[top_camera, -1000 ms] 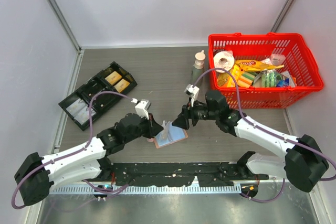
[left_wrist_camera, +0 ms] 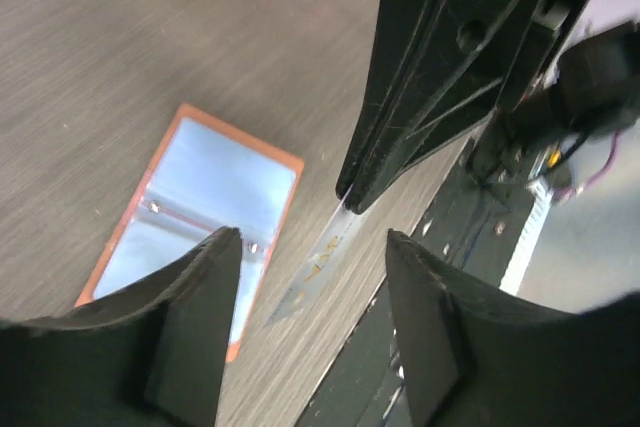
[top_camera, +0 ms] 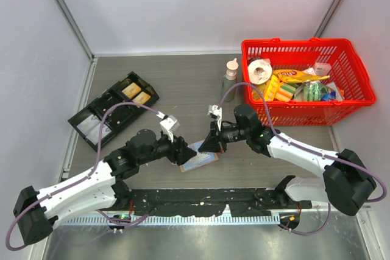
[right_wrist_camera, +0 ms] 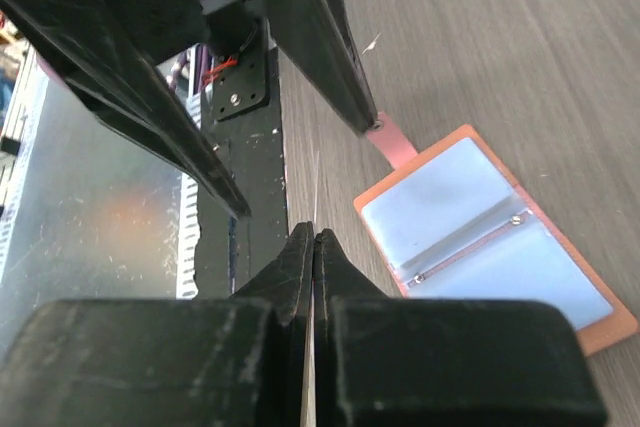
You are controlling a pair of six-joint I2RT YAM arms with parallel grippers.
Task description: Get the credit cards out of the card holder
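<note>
The card holder [top_camera: 201, 159], pale blue with an orange-brown edge and a metal bar across it, lies flat on the table below both grippers. My right gripper is shut on a thin whitish card [left_wrist_camera: 318, 262] with gold marks, seen hanging from its fingertips in the left wrist view. In the right wrist view that card is edge-on, a thin line. My left gripper stands part open, its fingers apart on either side of the card without visible contact. A pink strip [right_wrist_camera: 395, 142] shows behind a left fingertip, beside the holder's corner.
A red basket [top_camera: 304, 114] full of goods stands at the back right, with a bottle [top_camera: 229, 82] beside it. The black compartment tray [top_camera: 91, 112] lies at the left. Bare table spreads behind the holder.
My right gripper has shifted left, closer to my left gripper. The left gripper has shifted and turned slightly. The whitish card standing between them earlier is now mostly hidden from above.
</note>
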